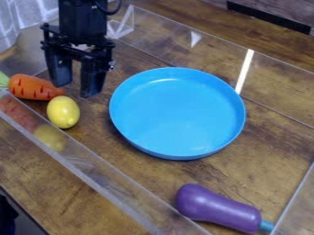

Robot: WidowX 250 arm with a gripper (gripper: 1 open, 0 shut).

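My black gripper point(75, 72) hangs at the upper left, its two fingers apart with nothing seen between them, above and behind a yellow lemon point(62, 112). A toy carrot point(36, 88) lies just left of the lemon, near the gripper's left finger. A blue plate point(177, 112) fills the middle, right of the gripper.
A purple toy eggplant point(218, 207) lies at the lower right. Clear walls point(123, 188) edge the wooden surface. Bare wood shows behind the plate and between plate and eggplant.
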